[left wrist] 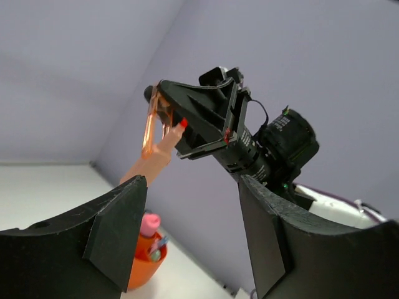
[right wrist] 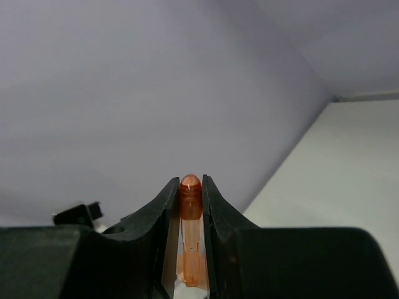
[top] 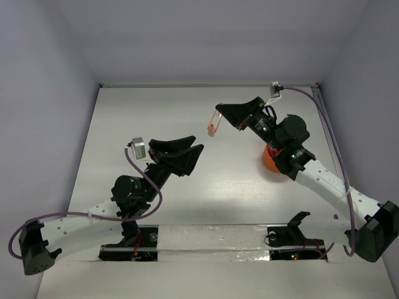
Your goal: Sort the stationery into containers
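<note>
My right gripper [top: 219,109] is shut on a slim, translucent orange-pink item [top: 212,129], which hangs below its fingertips over the table. The right wrist view shows the item's rounded orange end [right wrist: 190,185] pinched between the fingers. From the left wrist, its pale pink body [left wrist: 151,164] and a red tip [left wrist: 184,123] show; what it is exactly I cannot tell. Left of it, my left gripper [top: 198,143] stands open, its fingers [left wrist: 118,230] well apart with nothing between. An orange container [top: 270,160] is partly hidden under the right arm.
Inside the orange container a pink cylinder [left wrist: 149,224] and a bluish piece [left wrist: 158,243] stick up. The white table [top: 143,112] is bare at the back and in the middle where it shows. Grey walls enclose it.
</note>
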